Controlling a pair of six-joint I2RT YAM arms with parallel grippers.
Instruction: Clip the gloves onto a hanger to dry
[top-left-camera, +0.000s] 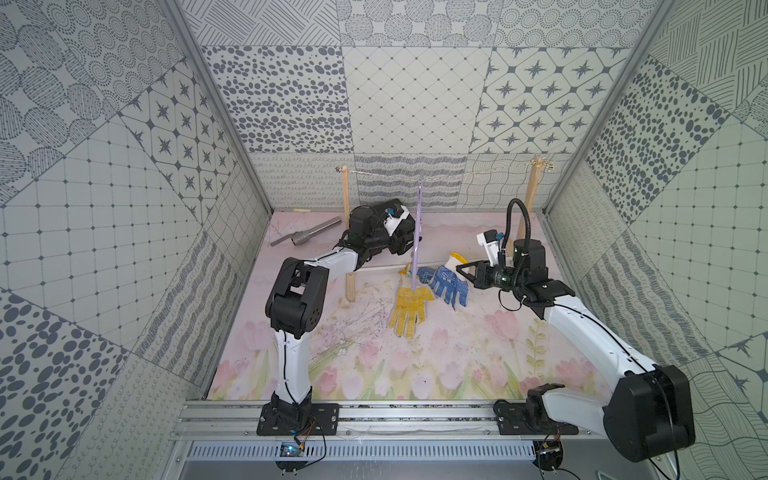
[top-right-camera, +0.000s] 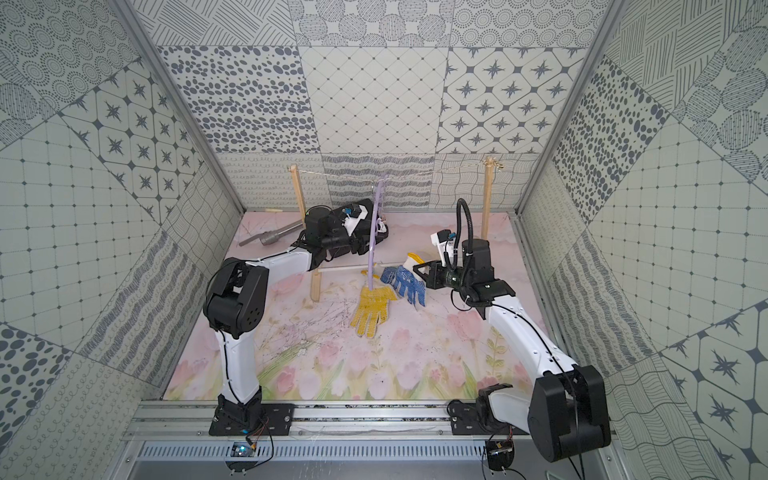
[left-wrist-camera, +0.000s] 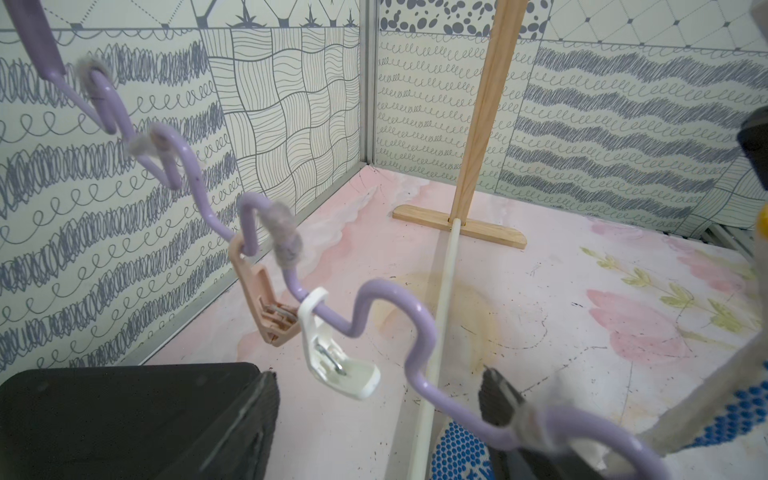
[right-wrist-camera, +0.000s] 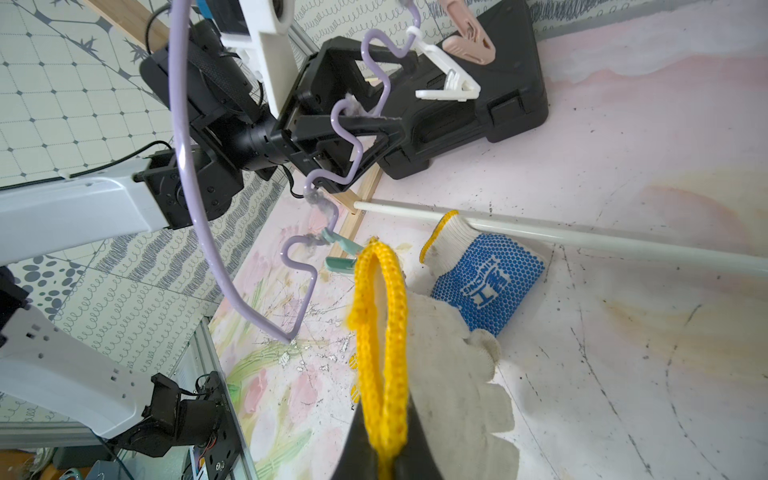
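Note:
A lilac hanger (left-wrist-camera: 392, 296) with pink, white and teal clips hangs on the line. My left gripper stands open beside its white clip (left-wrist-camera: 340, 368). My right gripper is shut on the yellow cuff of a blue glove (top-left-camera: 450, 284), whose pale side faces the right wrist camera. Another blue glove (right-wrist-camera: 488, 284) lies on the table by the white bar. A yellow glove (top-left-camera: 409, 316) is below the hanger; whether it is clipped is unclear.
A wooden rack with posts (top-right-camera: 488, 192) and a low white bar (right-wrist-camera: 656, 249) spans the table. A black case (right-wrist-camera: 504, 96) and a metal tool (top-left-camera: 312, 232) lie at the back left. The front of the table is mostly clear.

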